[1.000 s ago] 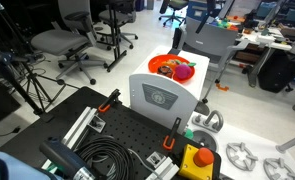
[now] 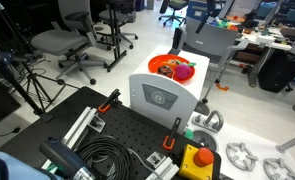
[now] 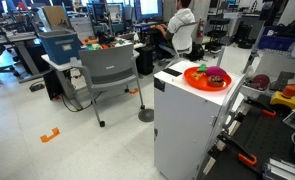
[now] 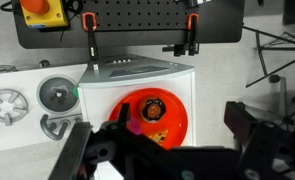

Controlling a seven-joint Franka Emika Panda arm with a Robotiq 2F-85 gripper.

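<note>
A red-orange plate [image 4: 175, 112] lies on the white top of a toy kitchen cabinet [image 3: 192, 125]. On the plate are a brown ring-shaped piece [image 4: 153, 109], a pizza-like wedge [image 4: 159, 137] and a magenta item [image 3: 217, 75]. A small green item [image 3: 200, 68] shows near the plate's back edge. In the wrist view my gripper is open, its dark fingers spread to either side of the plate. Nothing is between them. The left finger partly covers the area by the magenta item. Exterior view 1 shows the arm above and behind the plate.
A toy sink [image 4: 57, 95] with faucet and stove burners [image 4: 7, 105] lie beside the cabinet. On the dark perforated bench stand a yellow box with a red button [image 2: 198, 158] and a coil of black cable [image 2: 105, 157]. A grey chair [image 3: 109, 68] stands behind.
</note>
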